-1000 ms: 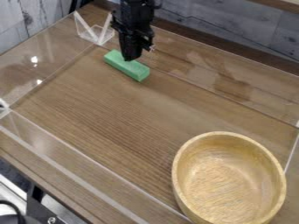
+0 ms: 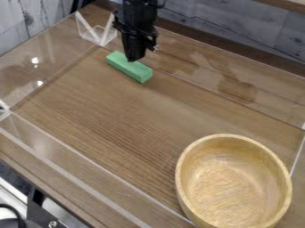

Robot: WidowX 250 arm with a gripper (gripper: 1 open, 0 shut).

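A dark gripper (image 2: 136, 37) hangs at the top of the camera view, just above and behind a green rectangular block (image 2: 128, 67) lying on the wooden table (image 2: 107, 134). Whether its fingers are open or shut is too small to tell.
A large tan round bowl (image 2: 233, 205) sits at the lower right. A pale, clear object (image 2: 95, 27) stands at the top left near the table's back edge. The middle and left of the table are otherwise clear.
The gripper has shifted very slightly; the green block and the bowl look unmoved.
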